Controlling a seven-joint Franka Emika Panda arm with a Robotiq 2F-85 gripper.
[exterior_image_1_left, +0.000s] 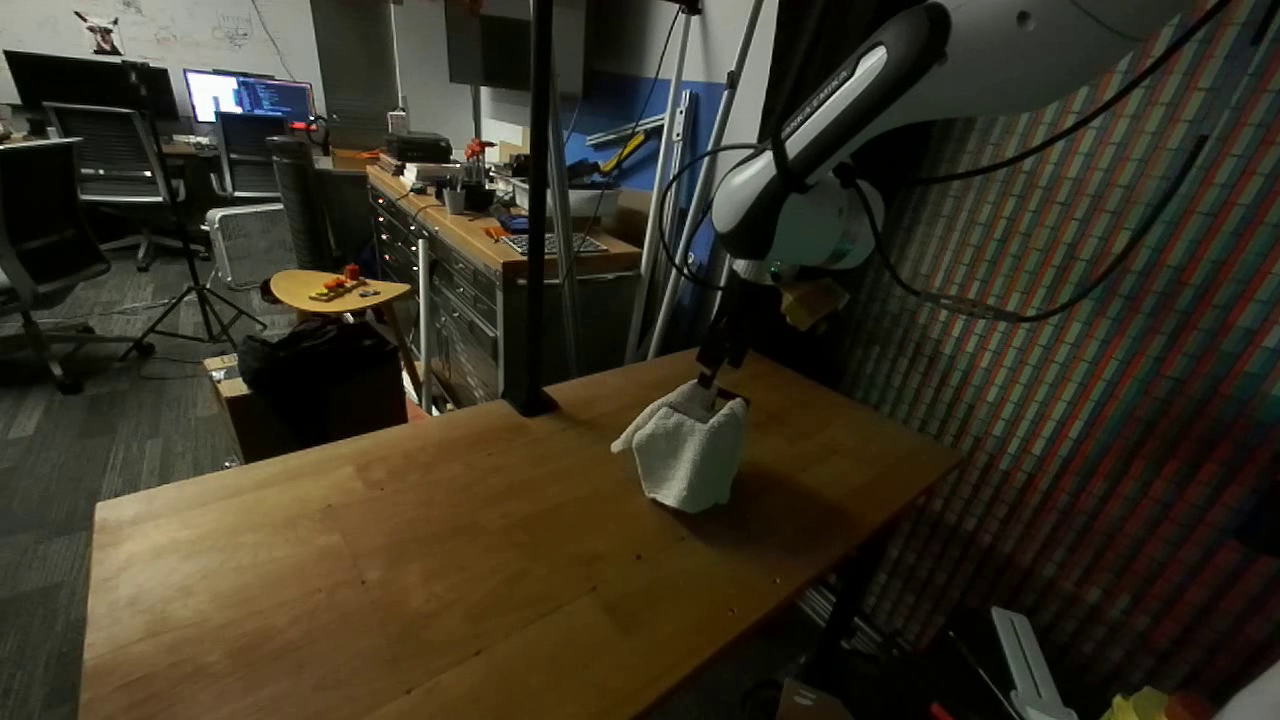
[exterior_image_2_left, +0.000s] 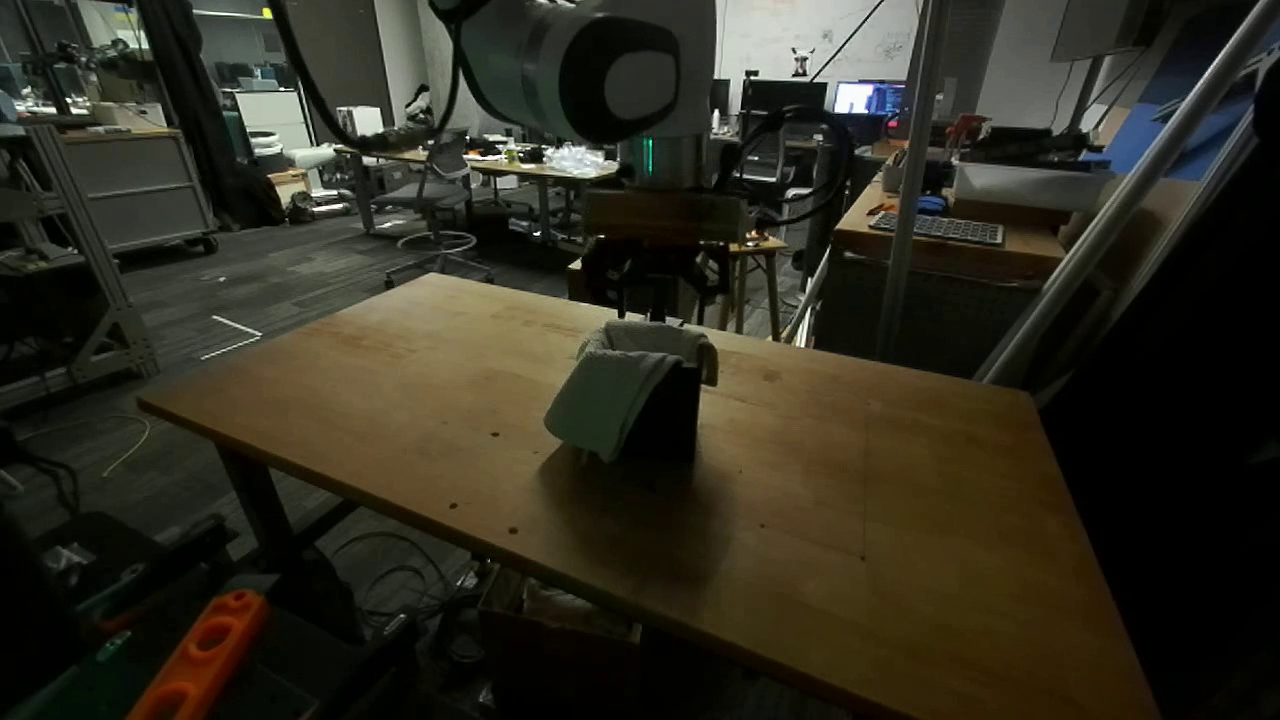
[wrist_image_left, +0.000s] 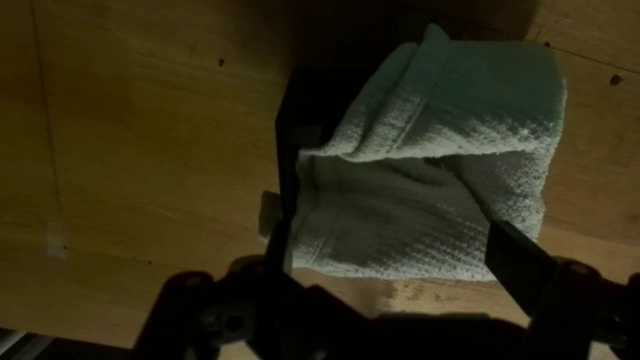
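Note:
A light cloth (exterior_image_1_left: 692, 454) is draped over and down into a black box (exterior_image_2_left: 667, 418) on the wooden table. One flap of the cloth (exterior_image_2_left: 609, 396) hangs over the box's near side in the second exterior view. Seen from the wrist, the cloth (wrist_image_left: 396, 210) covers most of the box, and a dark side of the box (wrist_image_left: 309, 102) shows at left. My gripper stands open above it, fingers spread wide with none of the cloth visibly pinched. In the first exterior view the gripper (exterior_image_1_left: 720, 374) is just over the top of the cloth.
The wooden table (exterior_image_1_left: 396, 564) is bare around the box, with wide free room to its left in the first exterior view. A black post (exterior_image_1_left: 537, 240) rises at the table's back edge. A patterned curtain (exterior_image_1_left: 1080, 336) hangs beyond the right edge.

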